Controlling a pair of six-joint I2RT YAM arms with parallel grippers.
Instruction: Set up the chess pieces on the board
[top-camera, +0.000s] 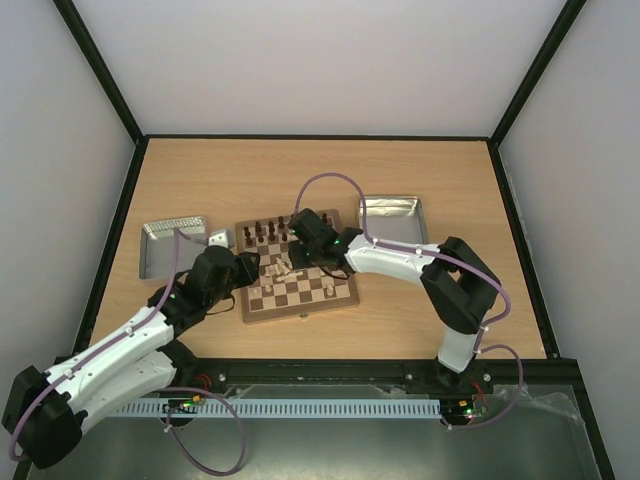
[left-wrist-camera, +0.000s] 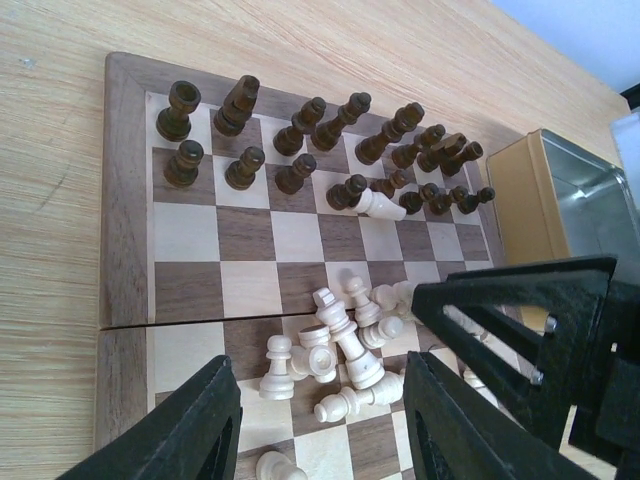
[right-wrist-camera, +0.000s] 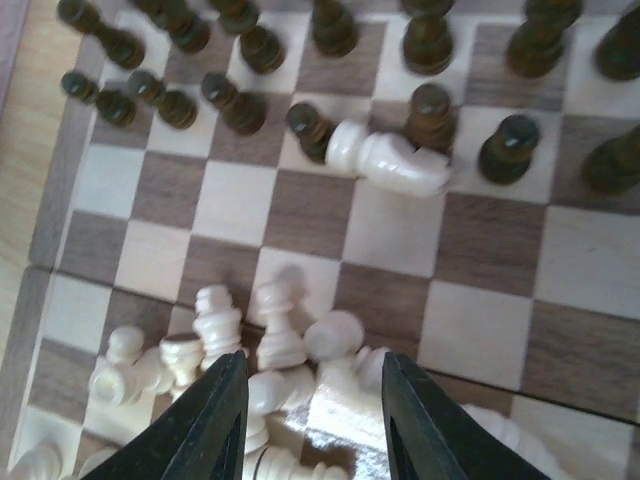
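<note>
The chessboard (top-camera: 340, 290) holds dark pieces along its far side, upright, with a white piece (right-wrist-camera: 385, 160) lying among them. White pieces (left-wrist-camera: 350, 355) cluster mid-board, several tipped over, some upright. My left gripper is open at the board's left edge, nothing between its fingers, looking down on the cluster. My right gripper hangs over the middle of the board, fingers apart above the white pieces; whether anything is between them is hard to tell.
A metal tray (top-camera: 171, 250) stands left of the board and another (top-camera: 393, 210) at the back right. The table behind the board is clear.
</note>
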